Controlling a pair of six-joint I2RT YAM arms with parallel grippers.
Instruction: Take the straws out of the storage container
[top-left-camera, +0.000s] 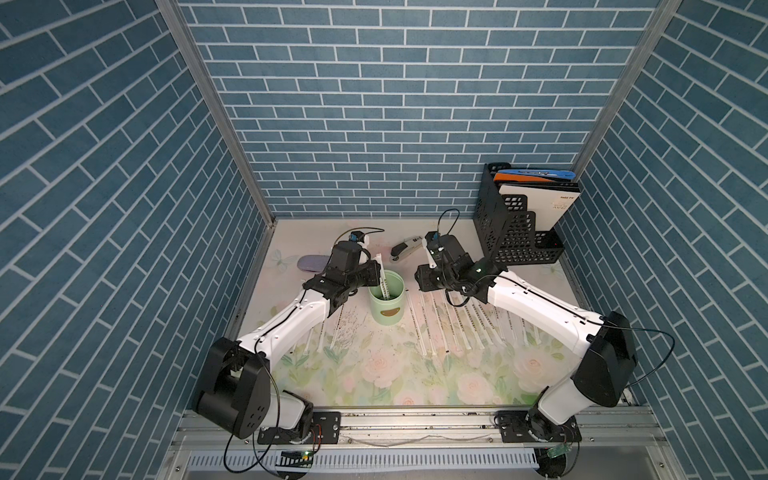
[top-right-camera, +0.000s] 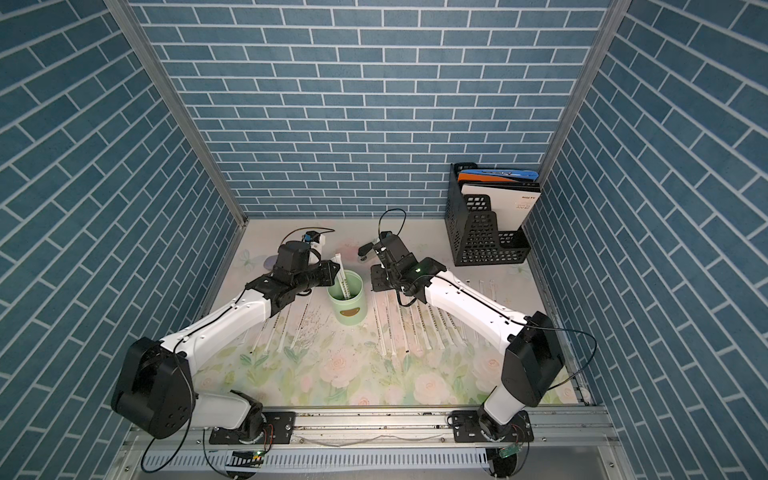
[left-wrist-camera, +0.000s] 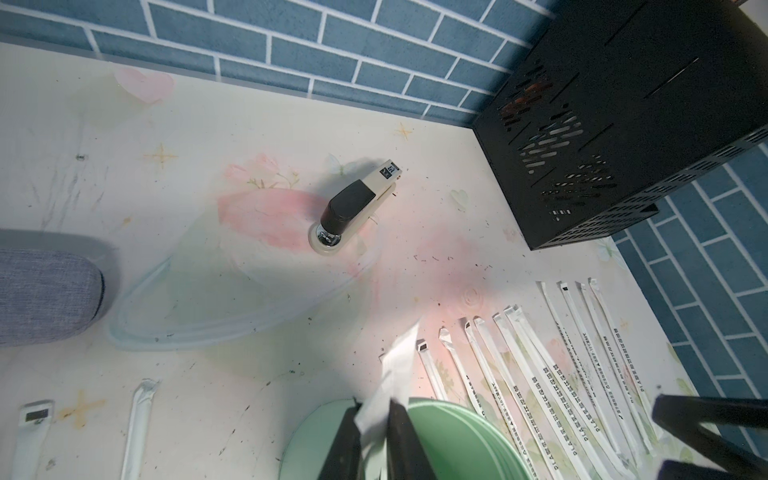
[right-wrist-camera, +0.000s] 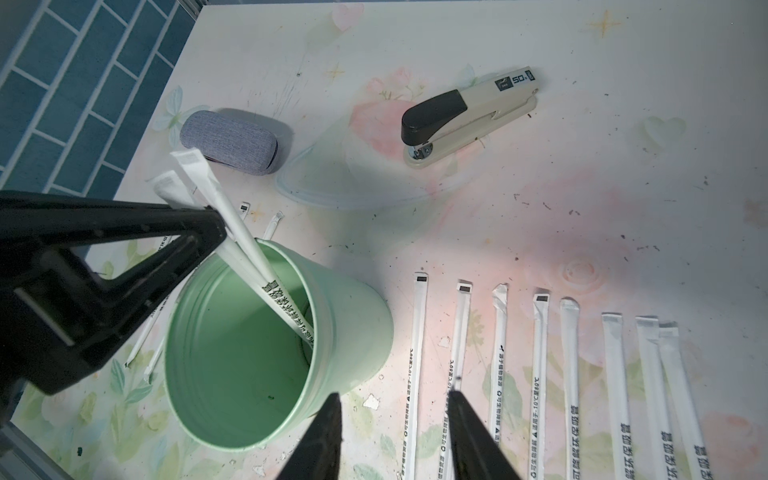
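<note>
The pale green container (right-wrist-camera: 352, 328) stands at the table's middle. Two white wrapped straws (right-wrist-camera: 268, 280) lean up out of it, with my left gripper shut on the upper part of one of them at the rim. My right gripper is just right of the container, fingers apart, nothing seen between them. Rows of wrapped straws (right-wrist-camera: 573, 384) lie on the table right of the container; several more lie to its left.
A stapler (right-wrist-camera: 472, 116) and a grey case (right-wrist-camera: 228, 140) lie behind the container. A black file holder (top-left-camera: 504, 224) with folders stands at the back right. The table's back middle is mostly free.
</note>
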